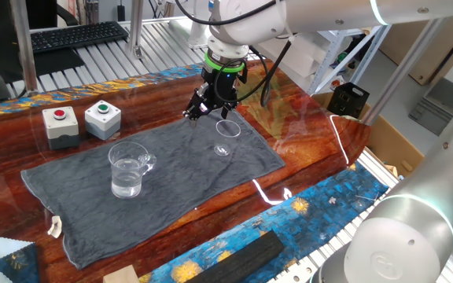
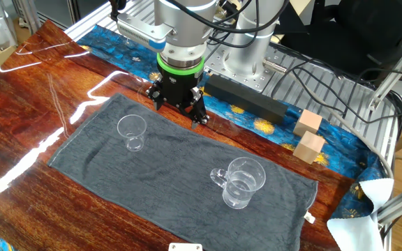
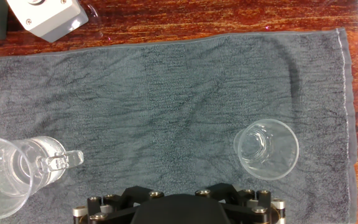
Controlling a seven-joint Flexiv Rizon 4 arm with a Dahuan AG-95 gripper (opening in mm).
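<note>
A clear empty cup (image 2: 132, 131) stands on the grey towel (image 2: 166, 181). In the wrist view this cup (image 3: 267, 150) appears right of centre. A glass mug with a handle (image 1: 127, 174), partly filled with clear liquid, stands upright toward the other end of the towel; the wrist view shows the mug (image 3: 27, 171) at its left edge. My gripper (image 2: 179, 113) hangs high above the towel's middle, fingers spread wide and nothing between them. It points down, between cup and mug but apart from both.
Two button boxes, one with a red button (image 1: 60, 126) and one with a green button (image 1: 102, 118), sit beside the towel. Wooden blocks (image 2: 308, 148) and a black bar (image 2: 246, 97) lie on the robot's side. The towel's middle is clear.
</note>
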